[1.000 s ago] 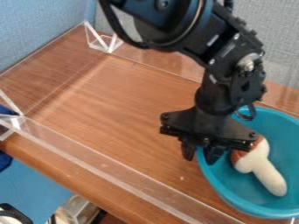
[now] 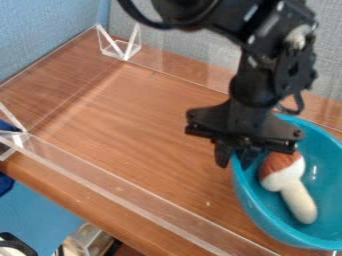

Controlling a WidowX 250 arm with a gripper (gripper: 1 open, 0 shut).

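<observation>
My black gripper (image 2: 235,146) points down at the near-left rim of a teal bowl (image 2: 274,225) on the right side of the wooden table. Its fingertips sit on that rim, which appears to be between them, though the contact is partly hidden by the gripper body. Inside the bowl lies a toy mushroom with a reddish-brown cap (image 2: 281,166) and a cream stem (image 2: 299,202), just right of the gripper.
The wooden surface (image 2: 114,130) left of the bowl is clear, bordered by clear plastic edging with white corner brackets (image 2: 119,45). A blue object and some hardware lie off the table at lower left.
The gripper has risen slightly and tilted, and the bowl's left rim has moved up with it. The mushroom has shifted slightly left within the bowl.
</observation>
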